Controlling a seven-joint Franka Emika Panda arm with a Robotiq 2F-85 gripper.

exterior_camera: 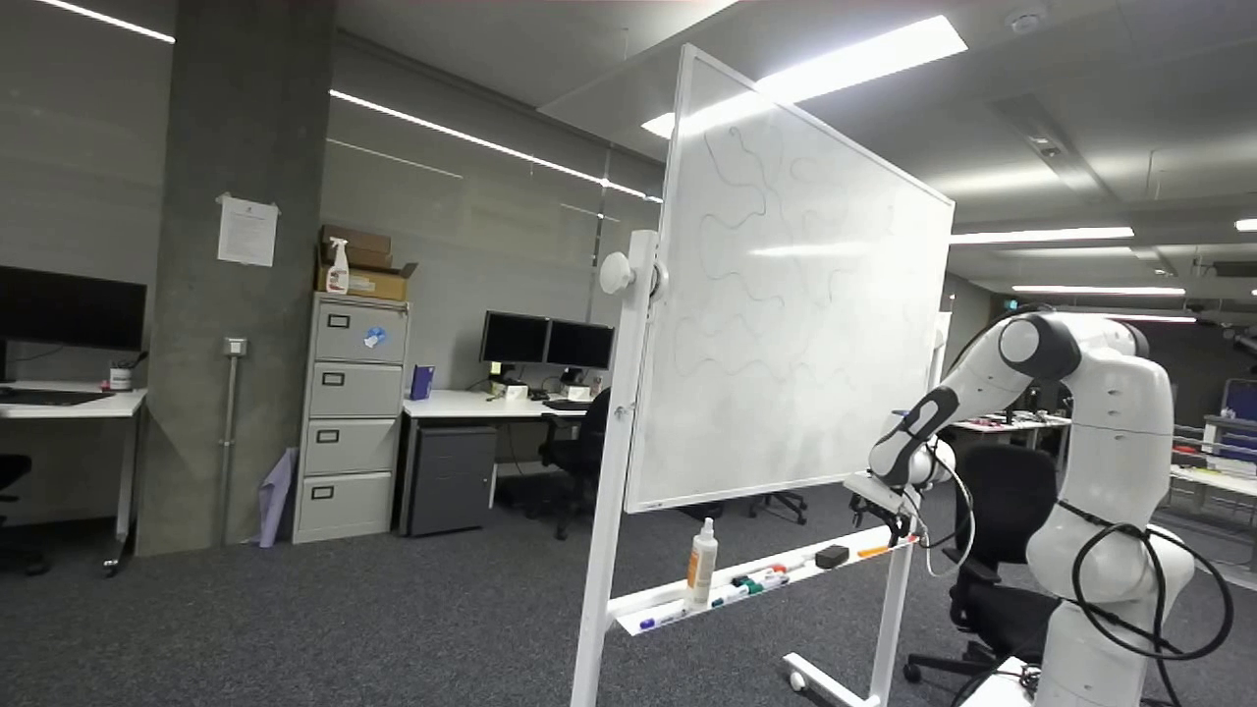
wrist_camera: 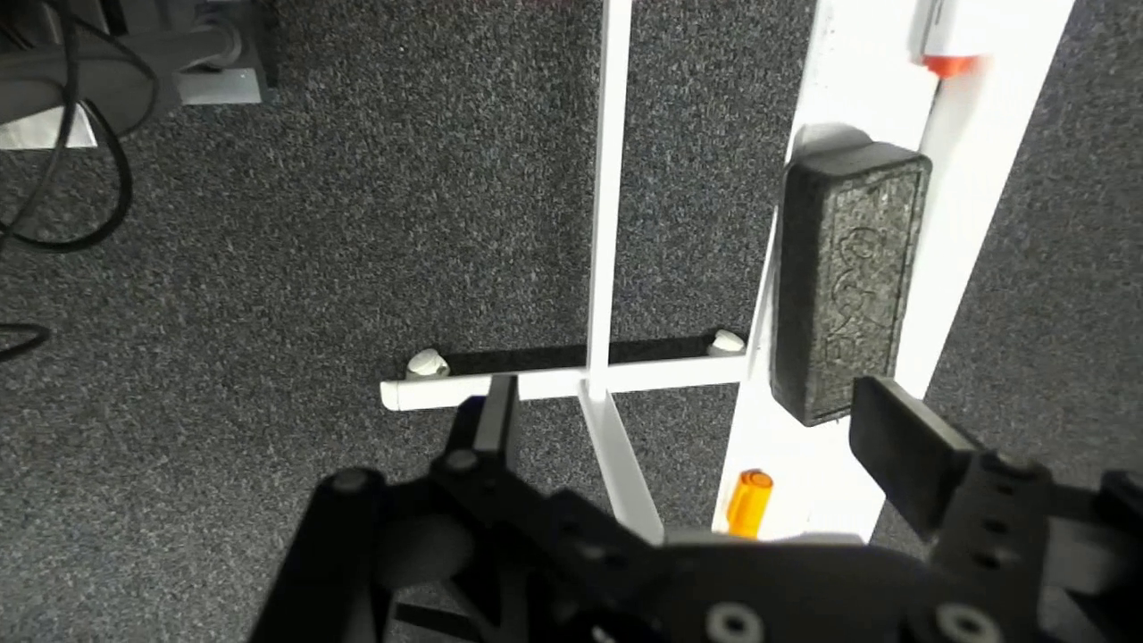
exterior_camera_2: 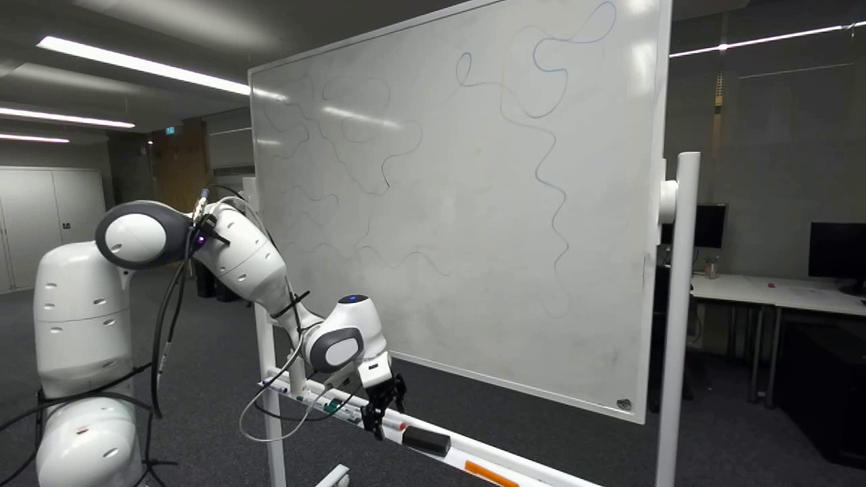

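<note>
My gripper stands open over the tray rail under the whiteboard, nothing between its fingers. In the wrist view a black eraser [wrist_camera: 863,289] rests on the white tray [wrist_camera: 798,504], ahead and to the right of the gap. The right finger [wrist_camera: 911,450] overlaps the eraser's near end in this view; whether they touch I cannot tell. An orange object [wrist_camera: 749,504] lies on the tray nearer to me, partly hidden behind the gripper. Beyond the eraser is a white item with a red tip [wrist_camera: 948,64]. The whiteboard [exterior_camera_2: 487,203] bears faint wavy lines.
A white spray bottle [exterior_camera: 702,564] and several markers [exterior_camera: 754,585] occupy the tray's other end. The board's upright post [exterior_camera: 616,471] stands at that side. A black office chair [exterior_camera: 1002,518] is near the arm. Dark carpet lies below.
</note>
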